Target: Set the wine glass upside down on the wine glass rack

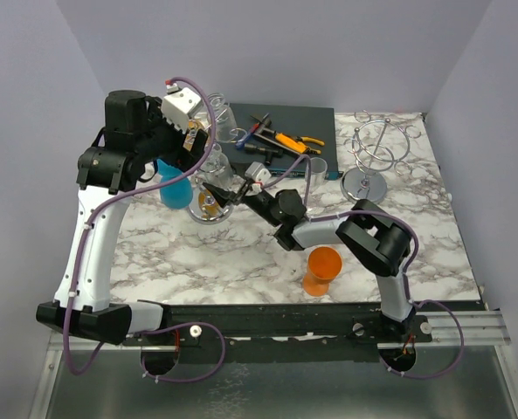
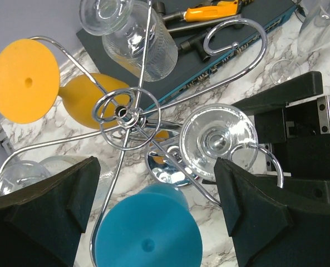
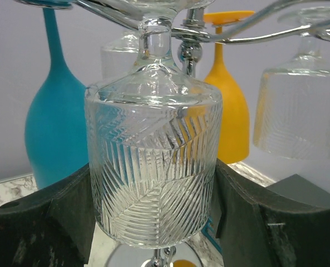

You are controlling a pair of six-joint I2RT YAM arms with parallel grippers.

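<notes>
A clear ribbed wine glass hangs stem-up on the chrome rack (image 2: 128, 118), its foot (image 2: 209, 142) at a wire loop in the left wrist view. My right gripper is shut on its bowl. My left gripper is open above the rack, over a blue glass (image 2: 148, 233). Yellow (image 3: 228, 122) and other clear glasses (image 3: 292, 111) also hang upside down on the rack.
A dark board (image 1: 302, 122) with tools lies at the back. A second, empty rack (image 1: 363, 179) stands at the right. An orange cup (image 1: 322, 271) and a clear glass stand on the marble top.
</notes>
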